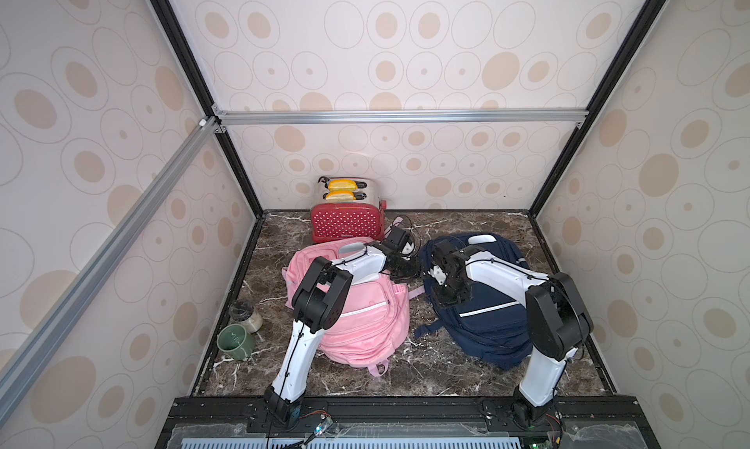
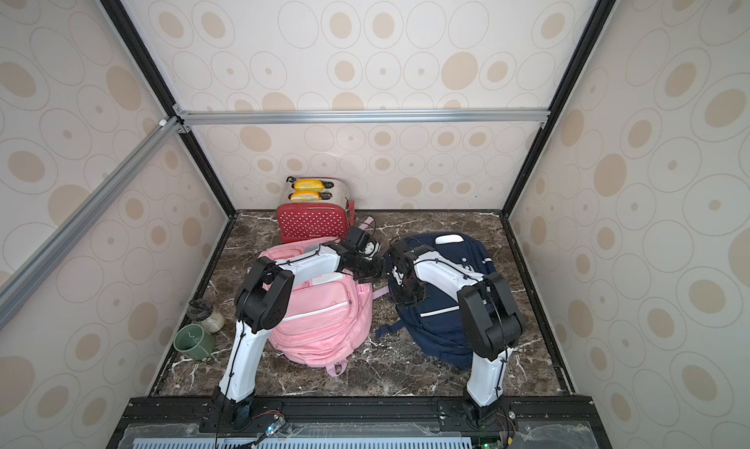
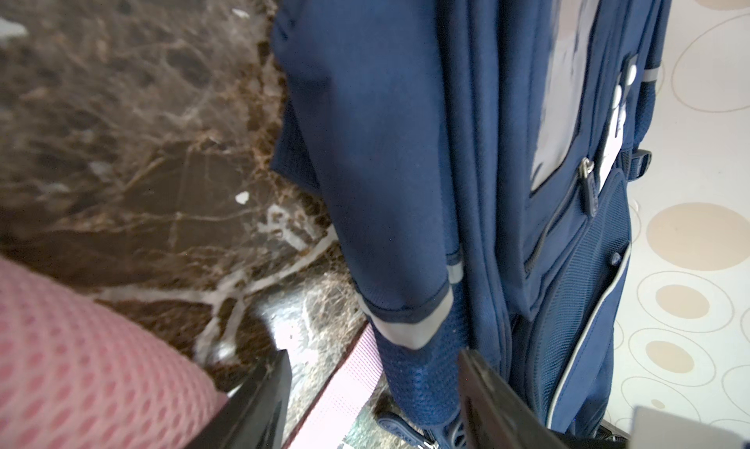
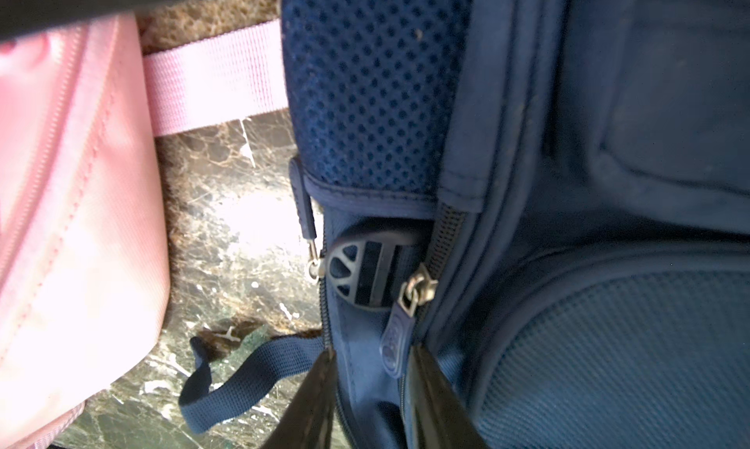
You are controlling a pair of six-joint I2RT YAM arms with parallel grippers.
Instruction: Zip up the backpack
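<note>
The navy backpack (image 1: pixel 492 331) lies on the right, the pink backpack (image 1: pixel 351 331) on the left. In the right wrist view, a zipper pull (image 4: pixel 396 339) hangs from a silver slider along the navy bag's left side, just beyond the fingertips of my right gripper, which are part open around that zipper strip; whether they touch it I cannot tell. A second pull (image 4: pixel 303 199) lies farther left. My left gripper hangs open between the bags, facing the navy bag's side pocket (image 3: pixel 414 378) and a pink strap (image 3: pixel 347 386).
A red dotted case (image 1: pixel 347 220) with yellow items on top stands behind the pink backpack. A green mug (image 1: pixel 236 341) and a jar (image 1: pixel 246 316) stand at the left edge. Bare marble shows at the front middle and back right corner.
</note>
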